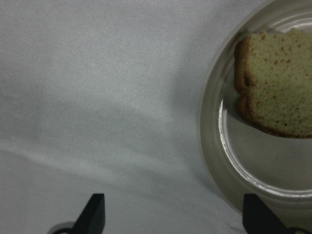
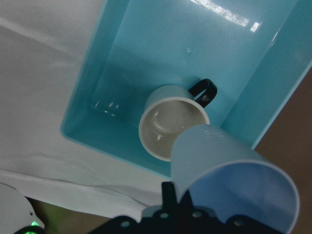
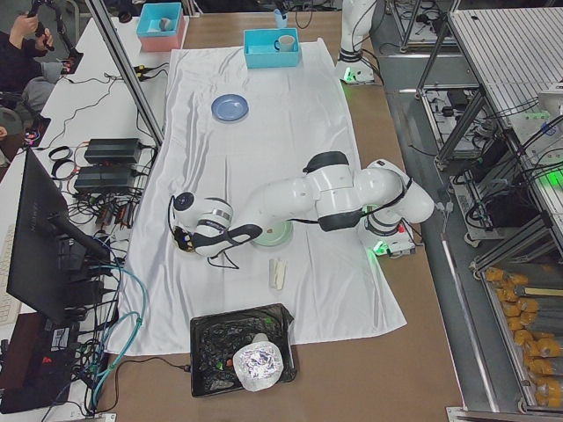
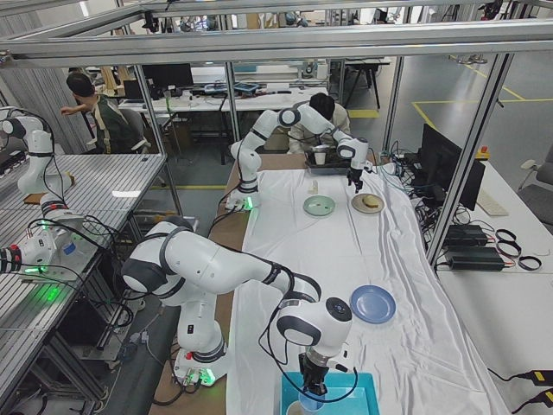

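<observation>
My left gripper is open above the edge of a beige plate [image 4: 359, 206] holding a bread slice [image 1: 275, 83]; nothing is between its fingers. My right gripper is shut on a light blue cup [image 2: 222, 161], held tilted over a blue bin [image 2: 112, 73]. A mug [image 2: 163, 124] with a black handle lies in the bin, partly hidden behind the cup.
A green plate [image 4: 319, 206] and a pale strip-like object [image 3: 277, 273] are near the left arm. A blue plate [image 3: 230, 107] sits mid-table. A black tray [image 3: 211, 352] stands at the near end. The cloth between is mostly clear.
</observation>
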